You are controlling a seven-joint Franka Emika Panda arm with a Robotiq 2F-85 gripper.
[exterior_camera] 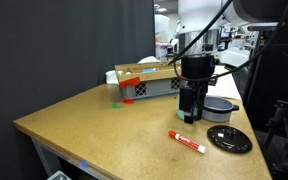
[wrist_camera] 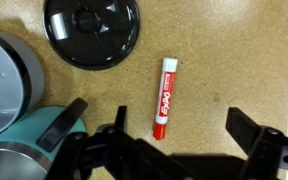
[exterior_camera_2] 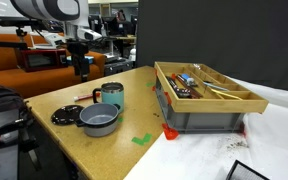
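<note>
A red and white marker (wrist_camera: 165,98) lies on the wooden table, apart from the other items; exterior view 1 shows the same marker (exterior_camera: 187,142) near the front. Above the table hangs my gripper (exterior_camera: 199,102), open and empty. In the wrist view the open gripper has one finger on each side of the marker's red-capped end, with the marker lower down on the table. A teal mug (exterior_camera_2: 110,93) stands beside the marker and is partly hidden behind the gripper in exterior view 1.
Near the marker lie a black lid (exterior_camera: 230,138) and a grey pot (exterior_camera_2: 99,119). A grey crate with a wooden tray (exterior_camera_2: 212,110) holding several items stands farther along the table. Bare tabletop (exterior_camera: 104,125) stretches out left of the marker in exterior view 1.
</note>
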